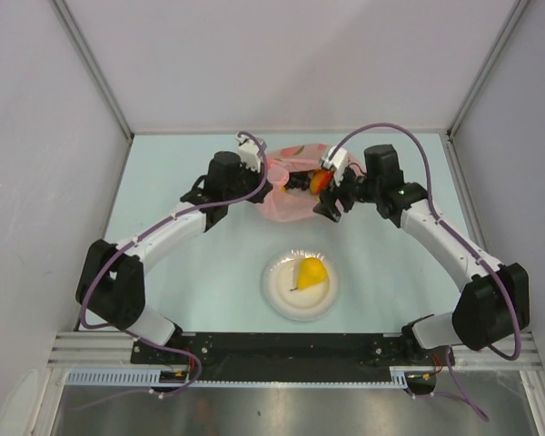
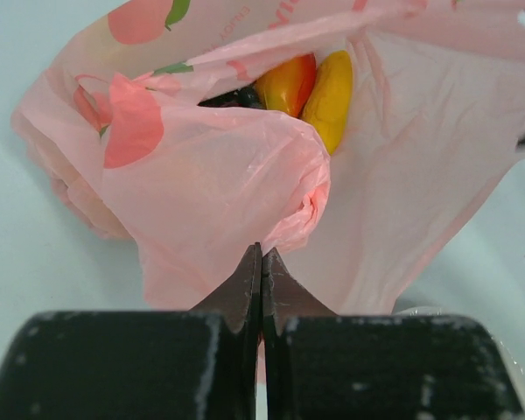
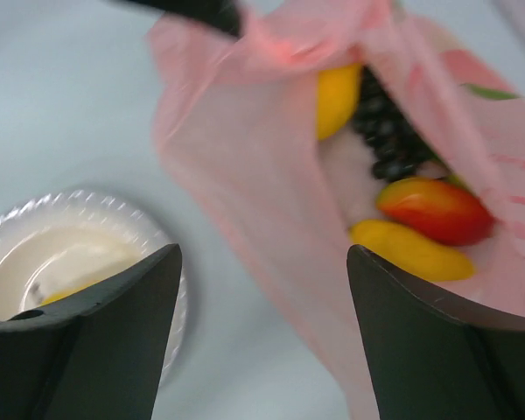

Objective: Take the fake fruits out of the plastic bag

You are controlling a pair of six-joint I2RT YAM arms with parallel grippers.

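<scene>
My left gripper is shut on the gathered edge of the pink plastic bag, holding its mouth up. Inside the bag lie a red-and-yellow fruit, a long yellow fruit, black grapes and another yellow fruit. The right gripper hangs over the bag's right side, its fingers apart and nothing between them. A yellow pear rests on the white plate in front of the bag.
Bare table lies to the left and right of the plate. The two grippers are close together over the bag, which spreads toward the back of the table.
</scene>
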